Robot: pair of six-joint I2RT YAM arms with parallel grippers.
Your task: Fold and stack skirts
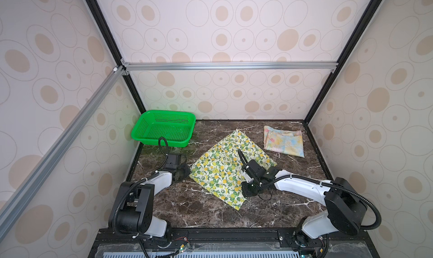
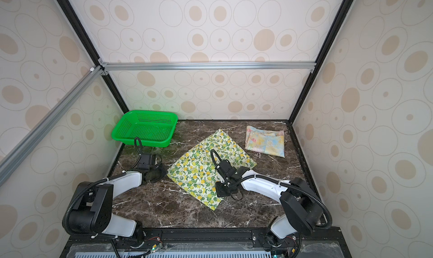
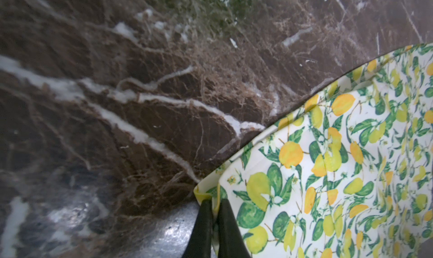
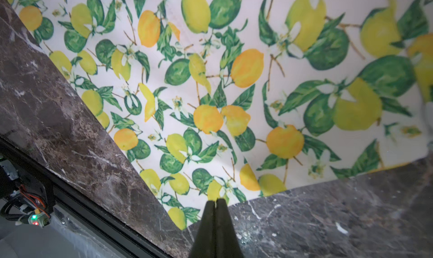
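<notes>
A skirt (image 1: pixel 221 163) printed with lemons and green leaves lies flat on the table as a tilted square. At its left corner is my left gripper; its fingers stand a narrow gap apart with the cloth's yellow-edged corner (image 3: pixel 207 192) between them. Whether they pinch it I cannot tell. My right gripper is shut at the cloth's lower right edge, near the front corner (image 4: pixel 180 217); nothing clearly shows between its fingertips, and whether they touch the cloth is unclear. From above, both arms hide their fingertips. A folded pastel skirt (image 1: pixel 283 141) rests at the back right.
A green basket (image 1: pixel 163 141), empty as far as shows, stands at the back left behind my left arm. Bare dark marble tabletop (image 1: pixel 194 206) lies in front of the skirt. Patterned walls close in the sides and back.
</notes>
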